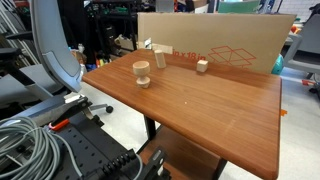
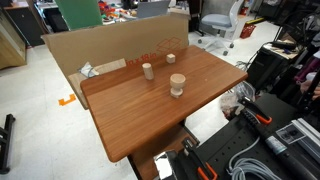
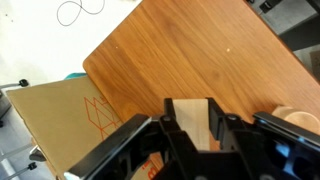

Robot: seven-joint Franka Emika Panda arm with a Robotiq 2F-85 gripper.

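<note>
In the wrist view my gripper is shut on a pale wooden block (image 3: 190,125), whose flat end sticks out between the dark fingers. Neither exterior view clearly shows the gripper. On the table stands a pale, round, waisted wooden piece (image 1: 142,76), wide at top and bottom; it also shows in exterior view 2 (image 2: 177,86). At the right of the wrist view a round pale top (image 3: 299,120) is cut off by the gripper. A short upright cylinder (image 2: 148,71) and a small cube (image 2: 170,58) stand nearer the board.
The brown table (image 1: 225,110) is bare on the side away from the wooden pieces. A cardboard board (image 2: 115,50) with red lines runs along its back edge. Cables (image 1: 30,145) and dark equipment lie by the robot's base side.
</note>
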